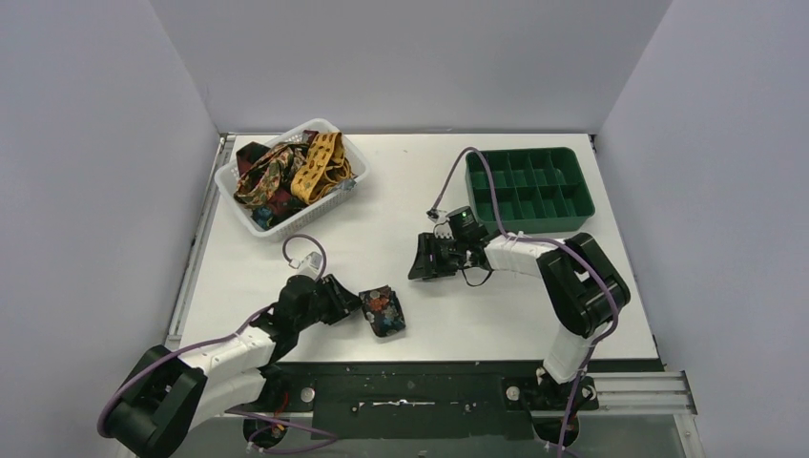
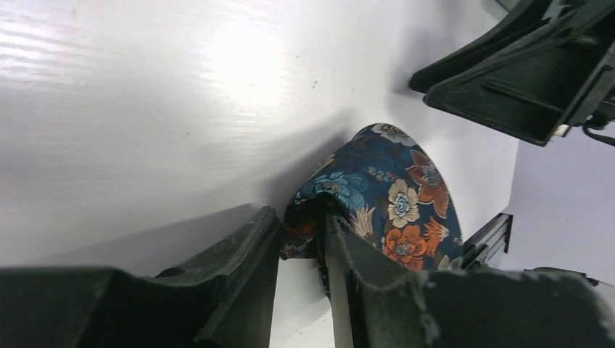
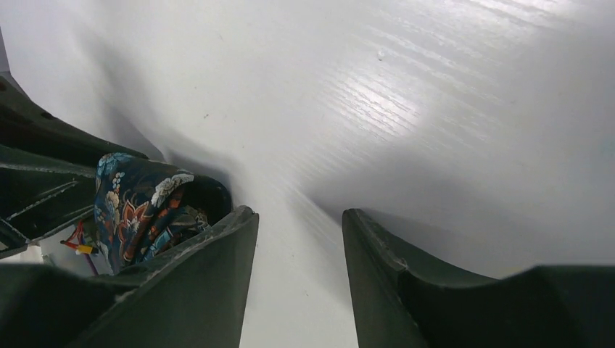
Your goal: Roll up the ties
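Note:
A dark floral tie (image 1: pixel 383 311), rolled or folded into a compact bundle, rests on the white table near its front edge. At the bundle's left end is my left gripper (image 1: pixel 353 301). In the left wrist view, the tie (image 2: pixel 407 192) has its near fold between the fingertips of my left gripper; there is a gap between them, and whether they grip the cloth is unclear. To the right and slightly behind the bundle, my right gripper (image 1: pixel 418 275) stands open, apart from the tie. The right wrist view shows only bare table between its fingers.
A white basket (image 1: pixel 355 157) heaped with several loose ties stands at the back left. The green divided box (image 1: pixel 523 227) at the back right has empty compartments. Between them and along the right front, the table (image 1: pixel 410 172) is clear.

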